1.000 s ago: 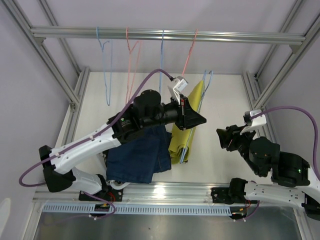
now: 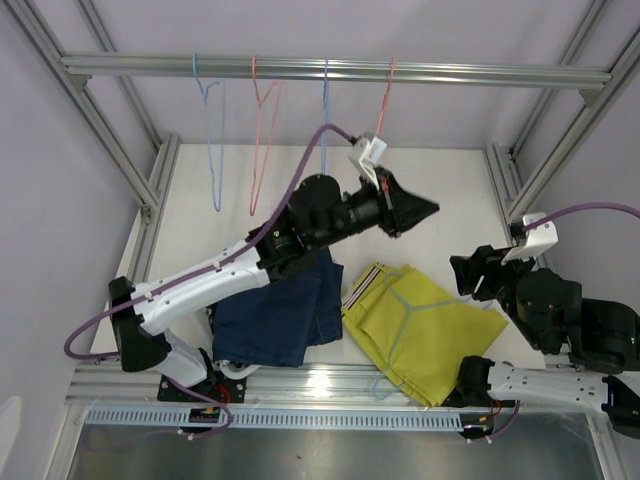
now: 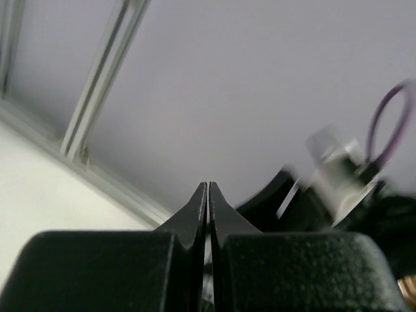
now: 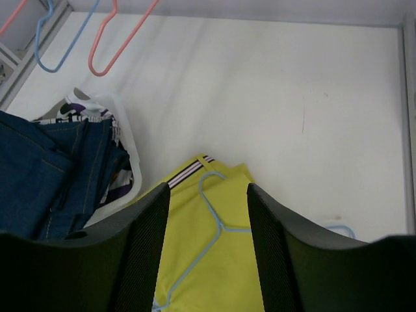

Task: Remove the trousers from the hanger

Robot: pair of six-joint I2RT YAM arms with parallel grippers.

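Note:
Yellow trousers (image 2: 430, 345) lie flat on the white floor in the top view, a light blue hanger (image 4: 216, 227) lying on them. My left gripper (image 2: 410, 205) hangs high over them near the rail; in its blurred wrist view the fingertips (image 3: 195, 214) look together with nothing between. My right gripper (image 2: 475, 275) stands open at the right, above the trousers' edge, empty between its fingers.
An aluminium rail (image 2: 440, 75) carries blue and pink hangers (image 2: 262, 150). Dark jeans (image 2: 260, 320) lie at left on a white bin (image 4: 127, 130) of clothes. The back floor is clear.
The yellow trousers and blue hanger have fallen from upright to lying flat on the floor. My left gripper has moved slightly right and up; the right one has shifted slightly right.

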